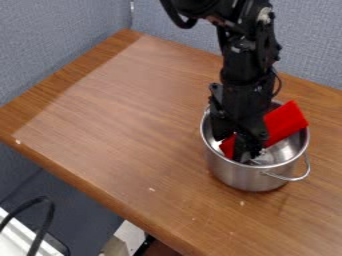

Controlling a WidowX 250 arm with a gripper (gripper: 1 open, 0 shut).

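A steel pot (247,175) with a wire handle stands on the wooden table (114,110) at the right. Inside it is a red object (285,120), leaning against the pot's right rim, with more red showing lower, behind the fingers. My black gripper (239,137) reaches down from above into the pot, over the red thing. Its dark fingers overlap one another and the pot's contents, so how far apart they are and whether anything is between them is unclear.
The left and front of the table are clear. Grey padded walls stand behind. A white bin and a black cable are at the lower left, off the table's edge.
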